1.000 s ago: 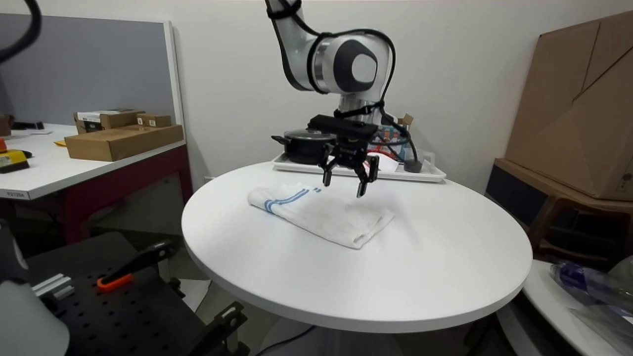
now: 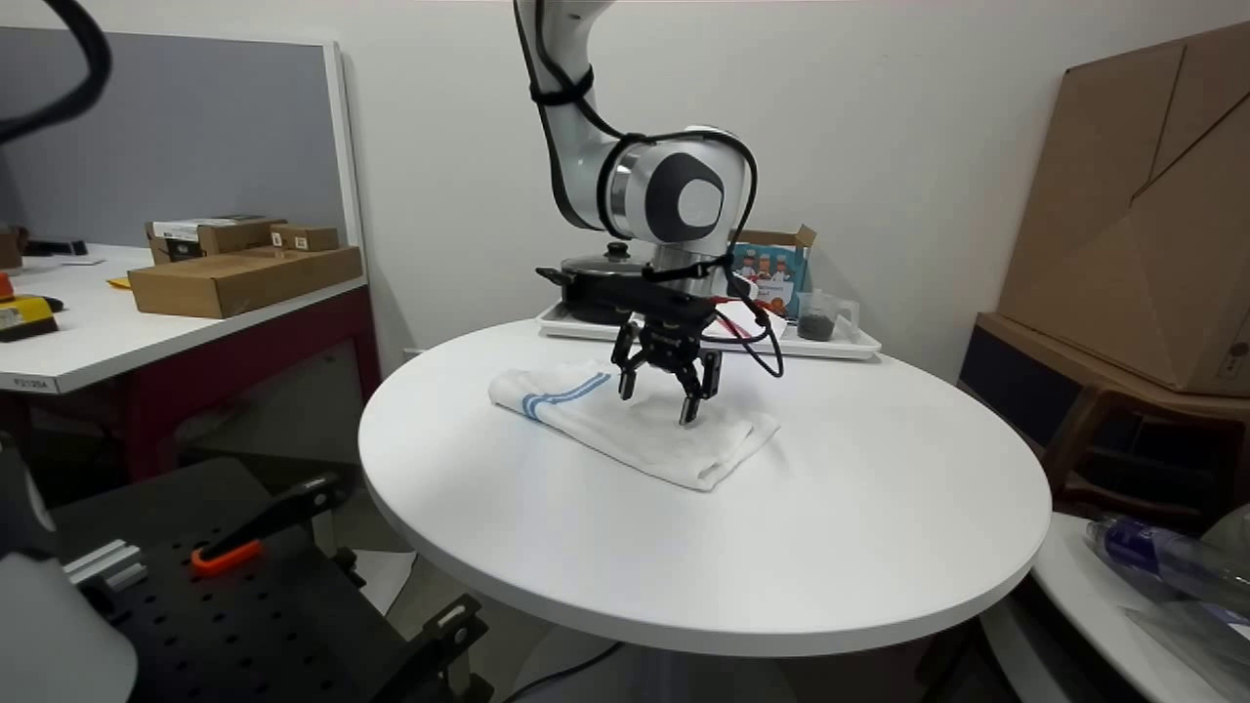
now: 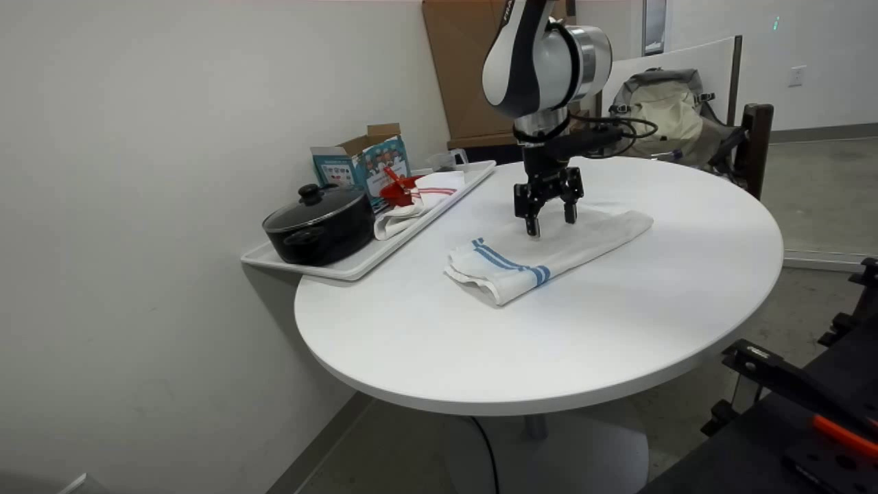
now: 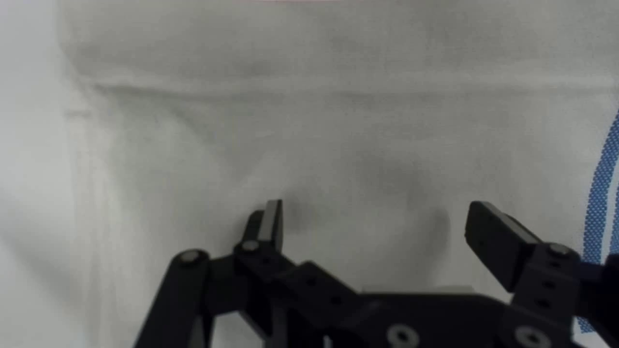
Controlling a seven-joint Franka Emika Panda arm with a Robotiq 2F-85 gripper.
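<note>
A white towel (image 2: pixel 633 439) with blue stripes lies folded on the round white table (image 2: pixel 727 562). In the second exterior view the towel (image 3: pixel 601 241) shows its striped end towards the near left. My gripper (image 2: pixel 658 400) points down over the towel's middle, with fingertips at or just above the cloth; I cannot tell whether they touch. From the wrist view, the gripper is open wide, and only flat, lightly creased towel (image 4: pixel 371 145) shows between its fingers. One finger (image 4: pixel 270 223) casts a soft shadow on the cloth.
Along the table's back, a white tray (image 3: pixel 362 265) holds a black lidded pot (image 3: pixel 321 224), a blue box (image 3: pixel 387 165), a red item (image 3: pixel 399 192), another cloth (image 3: pixel 403 221) and a clear measuring cup (image 2: pixel 816 316). The front and right of the table are clear.
My gripper has come down and slightly left in exterior view 1, from above the towel to close over it, still open. The towel has not visibly moved.
</note>
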